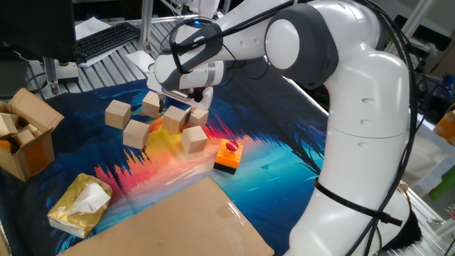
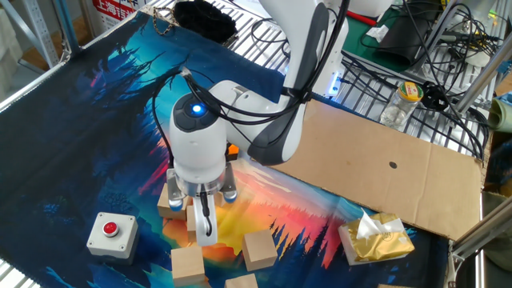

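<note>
Several plain wooden cubes lie loosely grouped on the colourful mat; in exterior view 1 they include a left cube (image 1: 118,114), a back cube (image 1: 150,104), a middle cube (image 1: 174,119) and a front cube (image 1: 193,140). Low over the back of this group is my gripper (image 1: 176,111), its dark fingers spread apart, so it looks open. One finger is beside the back cube, the other between the middle cube and a right cube (image 1: 200,116). From exterior view 2, the white hand (image 2: 205,188) covers part of the cubes, and its fingertips are hidden.
An orange button box (image 1: 228,155) sits in front of the cubes, and a grey button box (image 2: 113,238) stands off to one side. Around them are a tissue pack (image 1: 82,205), an open carton of blocks (image 1: 27,146) and a large flat cardboard (image 1: 174,224).
</note>
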